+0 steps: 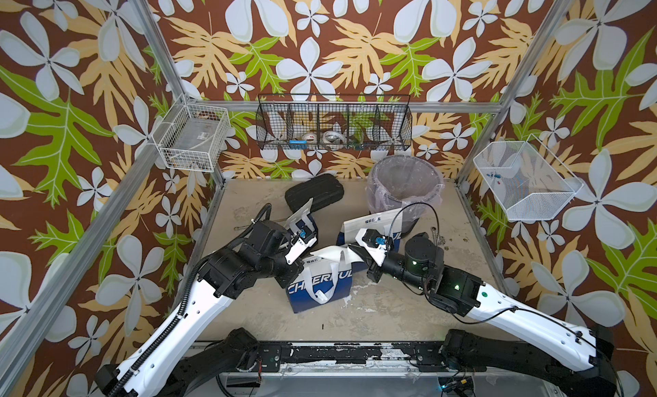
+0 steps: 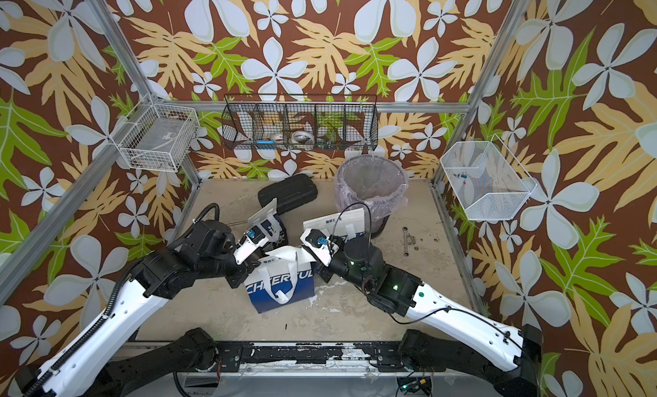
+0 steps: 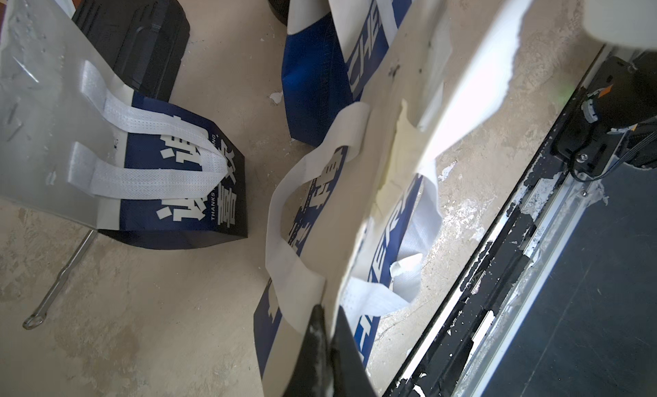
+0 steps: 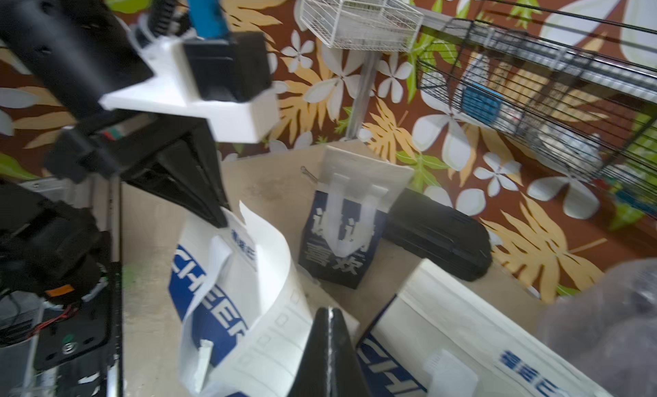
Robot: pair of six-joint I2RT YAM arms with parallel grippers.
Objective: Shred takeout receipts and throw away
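A white paper strip, seemingly a receipt, spans the gap between my two grippers above the front blue-and-white takeout bag. My left gripper is shut on the front bag's top edge; in the left wrist view the strip rises from the bag toward the upper right. The strip's other end reaches near my right gripper, which is shut on nothing. A second bag stands behind the right gripper, and a third bag stands by the left arm. The bin, lined with a clear bag, stands at the back right.
A black case lies at the back of the table. Wire baskets hang around it: a white one left, a black one behind, a white mesh one right. The table's front middle is clear.
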